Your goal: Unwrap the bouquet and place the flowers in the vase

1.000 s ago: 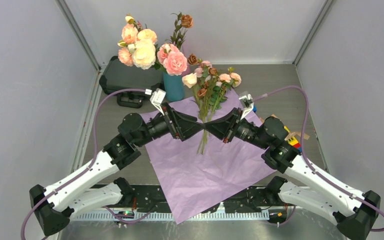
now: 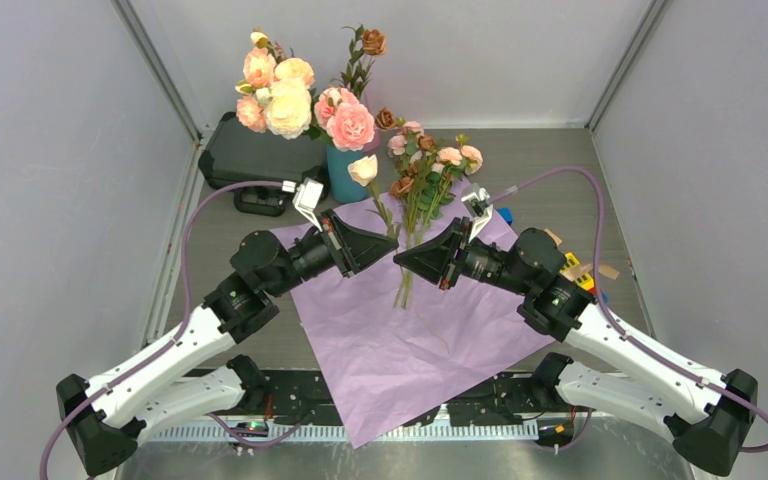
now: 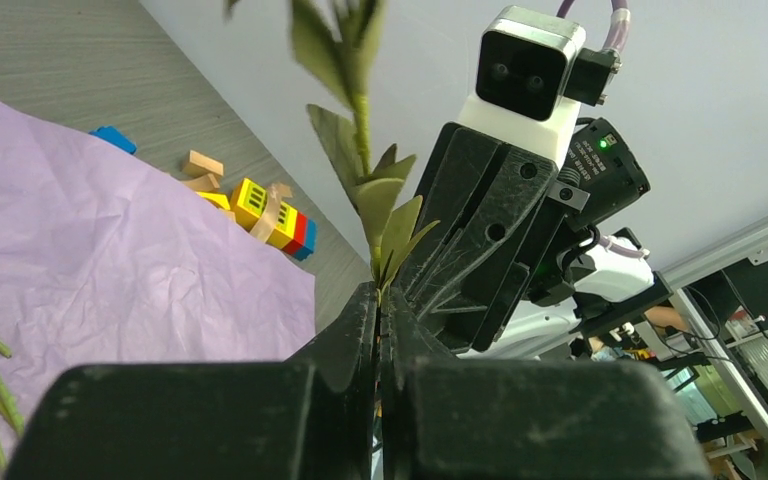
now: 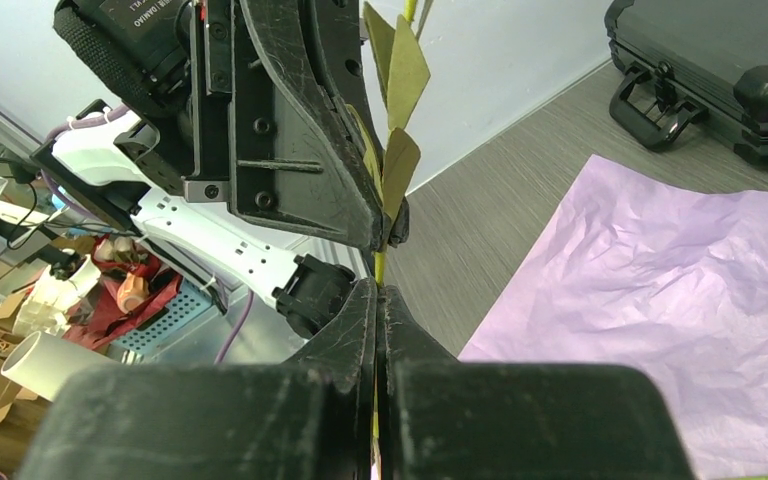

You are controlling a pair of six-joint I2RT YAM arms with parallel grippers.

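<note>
A cream rose stands upright between my two grippers over the purple paper. Its leafy stem runs down into the fingertips of my left gripper, shut on it. My right gripper is just beside and below, also shut on that stem. The teal vase at the back holds large cream, pink and brown blooms. A bunch of smaller pink and brown flowers lies on the paper, stems toward the front.
A black case lies at back left. Toy blocks and wooden pieces lie at the right edge of the paper, behind my right arm. Walls close in the sides and back; the paper's front is clear.
Since about a second ago both grippers have shifted slightly left, and the rose's head has moved left and down. Little differs from a second ago.
</note>
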